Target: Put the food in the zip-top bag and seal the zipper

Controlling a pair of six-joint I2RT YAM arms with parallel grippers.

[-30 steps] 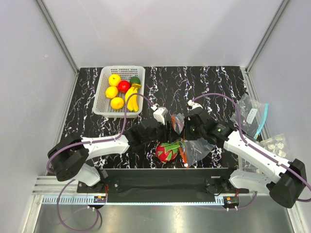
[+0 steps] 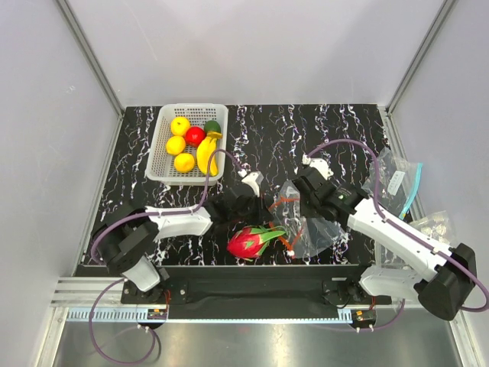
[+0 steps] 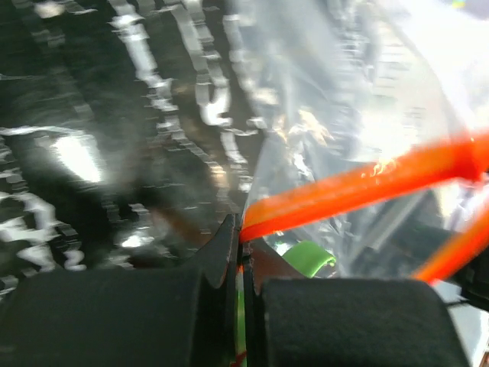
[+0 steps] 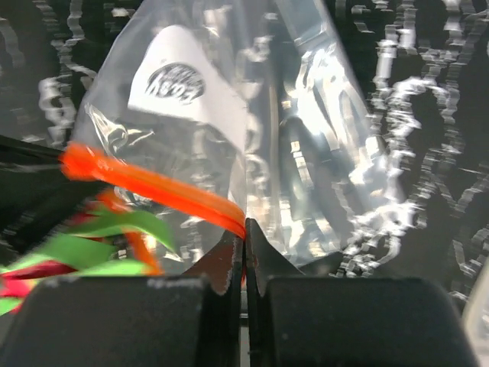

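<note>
The clear zip bag [image 2: 313, 237] with orange slider strips lies at front centre right. In the left wrist view its orange strip [image 3: 344, 187] runs into my left gripper, which is shut on it. My right gripper is likewise shut on the orange strip [image 4: 168, 187] at another point, with the clear bag [image 4: 290, 138] spread beyond. A red dragon fruit [image 2: 246, 243] with green leaves lies on the table below my left gripper, beside the bag mouth, its leaves reaching toward it.
A white basket [image 2: 159, 160] with lemons, a red fruit, bananas and a green fruit stands back left. More plastic bags [image 2: 393, 183] lie along the right edge. The back middle of the marble table is clear.
My grippers have drawn apart, the left slightly left, the right rightward, spreading the bag's orange strips. The dragon fruit now lies tipped sideways and further left.
</note>
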